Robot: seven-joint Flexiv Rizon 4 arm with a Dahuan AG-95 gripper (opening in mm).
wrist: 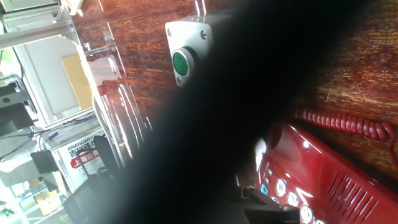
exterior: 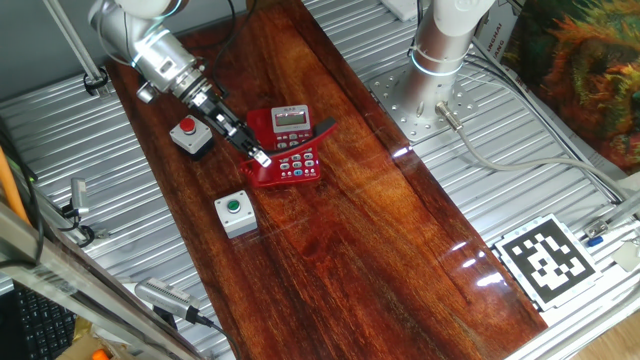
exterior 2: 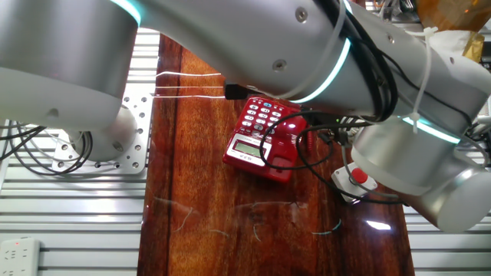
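Observation:
A red desk telephone with pale keys and a small display sits on the wooden board. Its handset, dark on the side facing up in exterior view 1, crosses diagonally over the phone, away from its cradle. My gripper appears shut on the handset near its left part; the pads are too small to make out. In the wrist view, a large blurred black shape hides the middle, with the red phone body and coiled cord at lower right. From exterior view 2, the handset's black end shows beneath the arm.
A grey box with a green button stands in front of the phone, and another with a red button is to its left. The board's right and near parts are clear. Loose black cables hang from the arm above the phone.

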